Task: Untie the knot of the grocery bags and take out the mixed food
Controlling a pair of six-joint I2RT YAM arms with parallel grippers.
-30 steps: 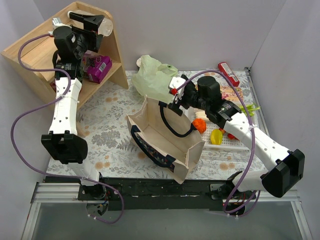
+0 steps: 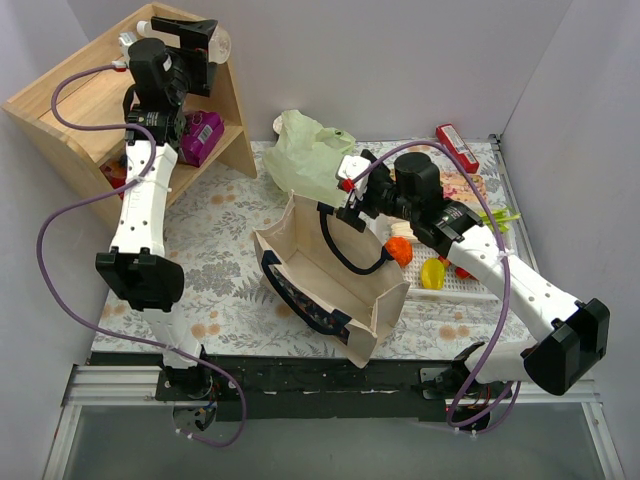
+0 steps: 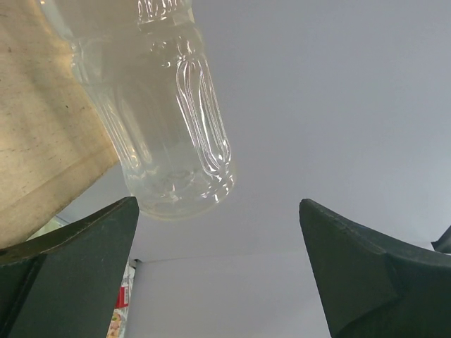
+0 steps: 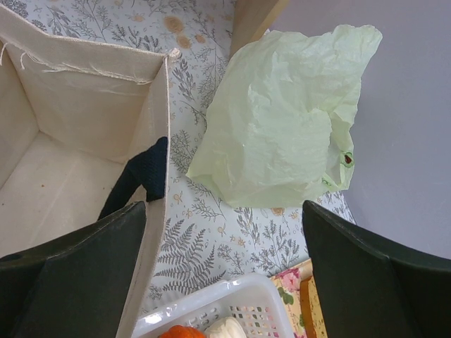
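A pale green plastic grocery bag (image 2: 310, 155) (image 4: 271, 127) lies at the back of the table behind an open canvas tote (image 2: 330, 280) (image 4: 77, 120) with dark handles. My right gripper (image 2: 360, 190) is open above the table near the tote's rear edge, facing the bag. My left gripper (image 2: 195, 60) is open up at the wooden shelf, with a clear plastic bottle (image 3: 155, 120) in front of it and nothing held.
The shelf (image 2: 60, 140) at left holds a purple package (image 2: 200, 140). A white basket (image 4: 261, 317) of vegetables and a red box (image 2: 456, 147) are at the right. The patterned table is bare at the front left.
My left arm has shifted rightward along the shelf top over the last second. The right arm has stayed still.
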